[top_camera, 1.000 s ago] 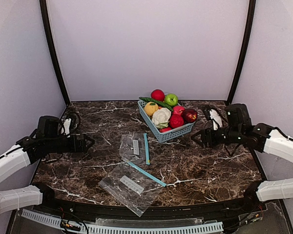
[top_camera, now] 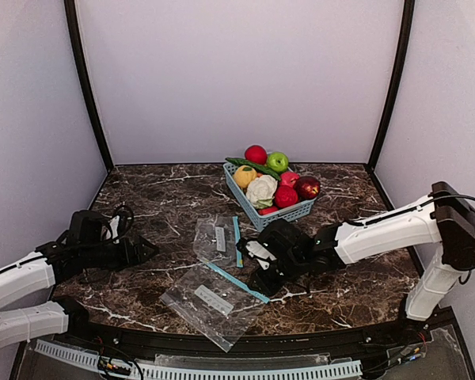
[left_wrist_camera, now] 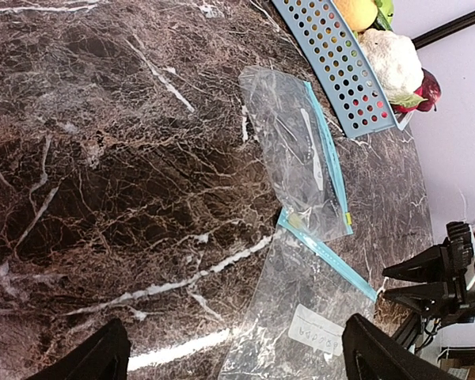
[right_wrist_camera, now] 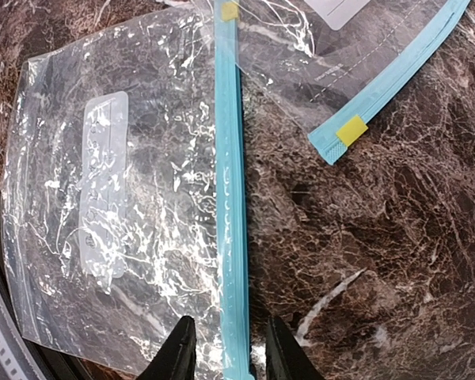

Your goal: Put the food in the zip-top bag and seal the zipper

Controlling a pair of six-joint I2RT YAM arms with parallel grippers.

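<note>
Two clear zip bags lie flat on the marble table: the front bag with a blue zipper, and a smaller bag behind it. A blue basket holds the food: apples, cauliflower, cucumber and other produce. My right gripper is low over the right end of the front bag's zipper; in the right wrist view its fingers stand apart either side of that end, part open. My left gripper waits at the left, open, empty in the left wrist view.
The table's back left is clear. Walls stand at both sides and the back, and the table's front edge lies just below the front bag.
My right gripper has moved from right of the basket down and leftward to the front bag's zipper. My left gripper has shifted slightly downward. The bags and basket are unchanged.
</note>
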